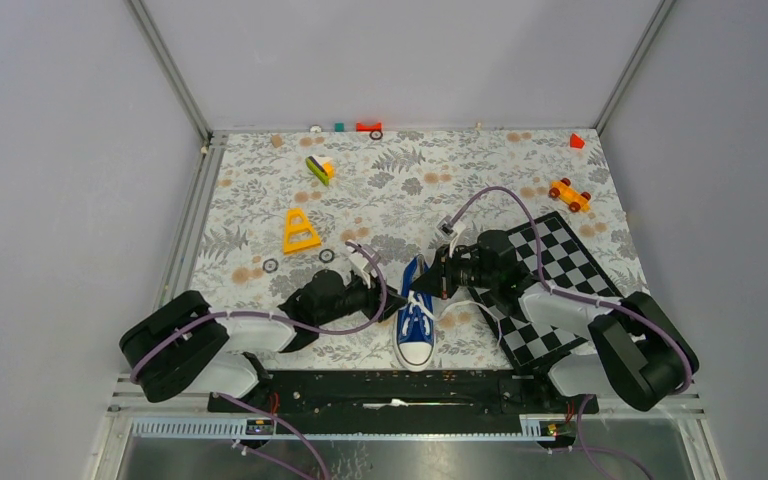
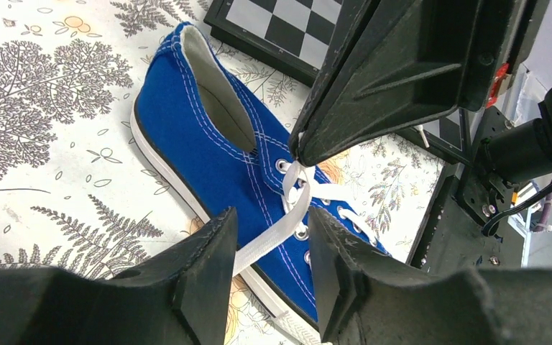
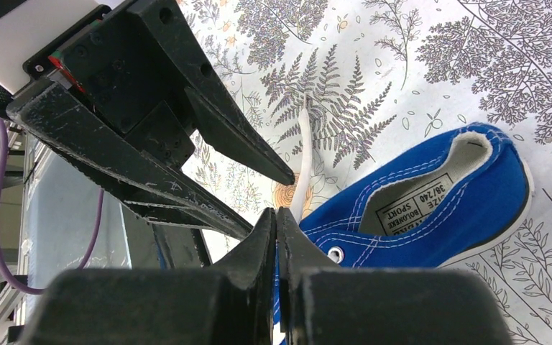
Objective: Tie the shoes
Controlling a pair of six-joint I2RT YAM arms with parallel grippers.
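Observation:
A blue canvas shoe (image 1: pixel 415 335) with white laces lies toe toward the table's front edge. My left gripper is at the shoe's left side, open. In the left wrist view, a white lace (image 2: pixel 277 231) runs across the gap between its fingers and up to the right gripper's tip. There, above the top eyelets, my right gripper is shut with a small white loop (image 2: pixel 302 172) pinched at its tip. In the right wrist view the lace's free end (image 3: pixel 304 140) sticks out past the left fingers (image 3: pixel 237 140). Another lace (image 1: pixel 485 310) trails right.
A black-and-white checkered board (image 1: pixel 570 265) lies right of the shoe, beneath the right arm. Toy parts, such as a yellow frame (image 1: pixel 300 232) and an orange car (image 1: pixel 569 195), are scattered farther back. Behind the shoe, small toy parts lie along the table's back edge.

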